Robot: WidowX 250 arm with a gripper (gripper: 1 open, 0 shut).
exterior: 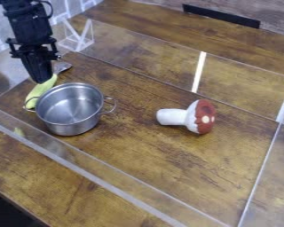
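The black gripper (pixel 38 66) hangs at the upper left, pointing down just above a pale green elongated object (pixel 39 93) that lies left of a steel pot (pixel 71 110) with side handles. I cannot tell how far the fingers are parted or whether they touch anything. A white toy mushroom with a red spotted cap (pixel 199 116) lies on its side at the middle right.
Clear transparent panels border the wooden table (pixel 169 177). A small grey item (pixel 63 66) lies behind the gripper. The middle and front right of the table are mostly free.
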